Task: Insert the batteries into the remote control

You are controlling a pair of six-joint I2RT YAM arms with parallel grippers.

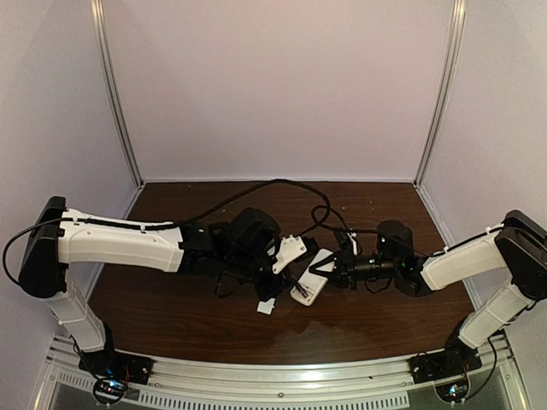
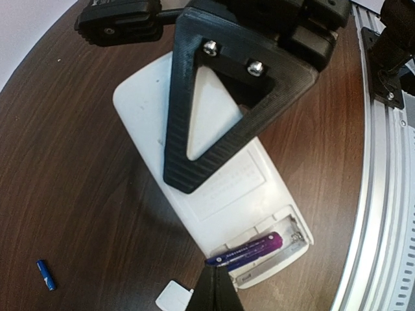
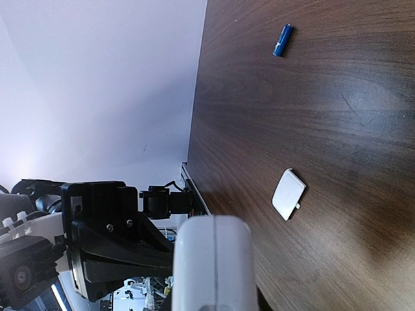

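The white remote is gripped by my right gripper, filling the bottom of the right wrist view. Its open battery compartment holds a purple-and-blue battery lying along one side, with bare space beside it. My left gripper is shut, its tips at the left end of that battery, nothing visible between them. A loose blue battery lies on the table, also seen at left in the left wrist view. The white battery cover lies on the table near the compartment end of the remote.
The dark wooden table is clear at front and back apart from these items and the looping cables. Both arms reach in over its middle, close together. Walls and a metal front rail bound the space.
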